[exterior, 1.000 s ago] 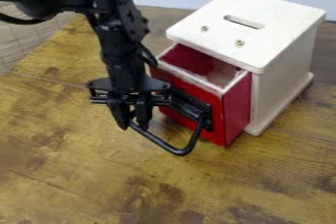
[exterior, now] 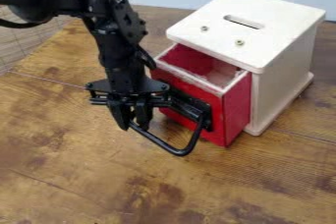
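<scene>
A white wooden box point(exterior: 282, 81) with a slot and two screws on its top stands at the right. Its red-fronted drawer point(exterior: 230, 105) is partly pulled out, showing a red interior. A black U-shaped handle point(exterior: 178, 147) on the drawer front reaches out to the lower left. My black gripper point(exterior: 134, 110) is at the left of the drawer, shut on the handle, though its fingertips are partly hidden among the black parts.
The wooden table point(exterior: 79, 169) is clear in the foreground and at the left. A tiled surface shows beyond its left edge, and a pale wall stands behind the box.
</scene>
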